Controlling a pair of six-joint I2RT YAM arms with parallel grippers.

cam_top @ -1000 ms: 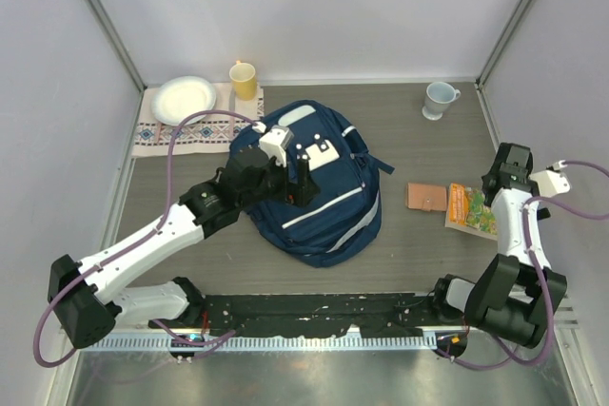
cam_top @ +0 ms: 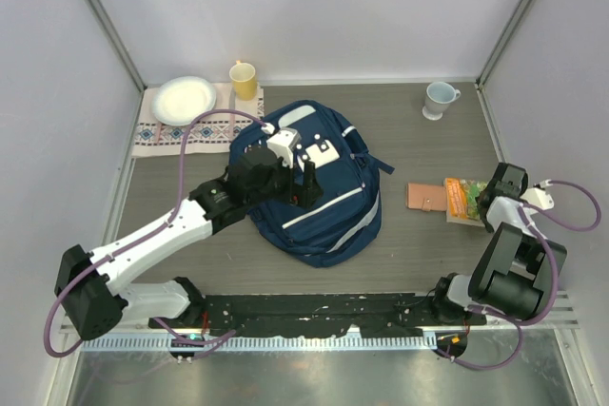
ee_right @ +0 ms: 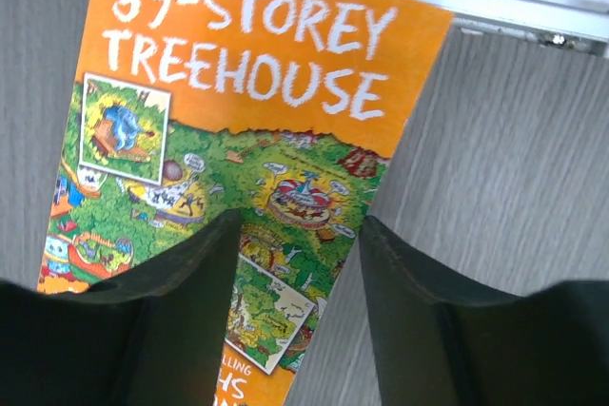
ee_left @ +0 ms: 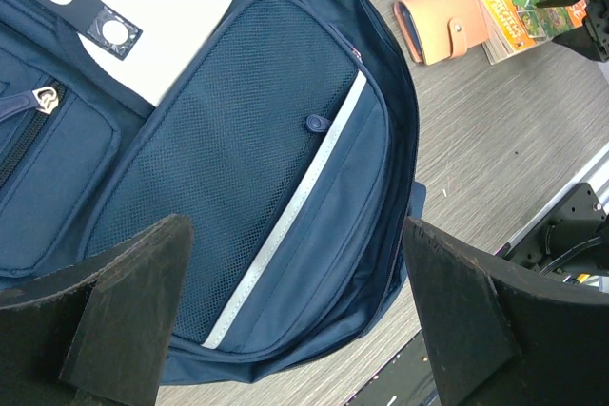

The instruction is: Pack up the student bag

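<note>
A navy backpack (cam_top: 328, 216) lies mid-table. My left gripper hangs open over it, nothing between its fingers. At the right, an orange book titled The 39-Storey Treehouse (ee_right: 257, 92) lies beside a tan leather wallet (cam_top: 425, 196). My right gripper is at the book, its fingers part open, one over the cover and the other at its edge; whether the book is between them is unclear.
A white plate (cam_top: 184, 100) on a patterned mat and a yellow mug (cam_top: 243, 80) stand at the back left, a pale mug (cam_top: 439, 99) at the back right. A wall edge borders the book's side.
My right gripper has moved down and toward the front onto the book. The left arm has shifted slightly; the backpack and wallet look unchanged.
</note>
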